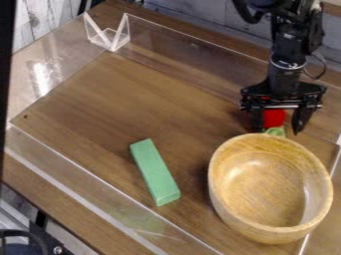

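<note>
My black gripper hangs at the upper right of the camera view, low over a red object with a pale green part below it, just behind the wooden bowl. The red object sits between or just under the fingers and is partly hidden by them. Whether the fingers grip it, I cannot tell.
A green block lies left of the bowl. A clear plastic piece stands at the back left edge. The middle and left of the wooden surface are otherwise clear.
</note>
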